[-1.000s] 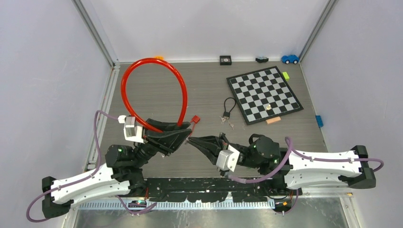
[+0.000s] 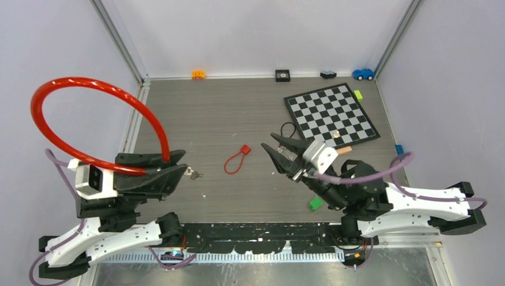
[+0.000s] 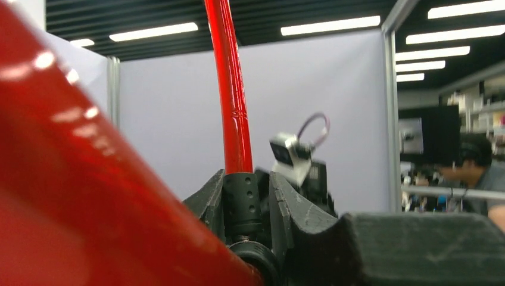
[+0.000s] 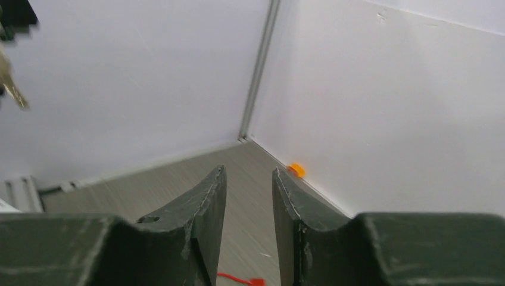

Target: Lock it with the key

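My left gripper [image 2: 167,164] is shut on the large red cable lock [image 2: 101,85], whose loop arches upward in the top view and fills much of the left wrist view, along with its black lock body [image 3: 241,199]. A key [image 2: 193,174] hangs just right of that gripper. My right gripper [image 2: 267,140] is raised over the middle of the mat, its fingers apart with nothing seen between them.
A small red cable lock [image 2: 245,149] lies on the mat [image 2: 214,113]. A black lock loop [image 2: 289,123] lies left of the chessboard [image 2: 317,104]. A green block [image 2: 315,202] is near the front; small toys line the back edge.
The left gripper has swung left with the lock, away from the right gripper. The right gripper has moved up and rightward over the mat, and its fingers now stand apart.
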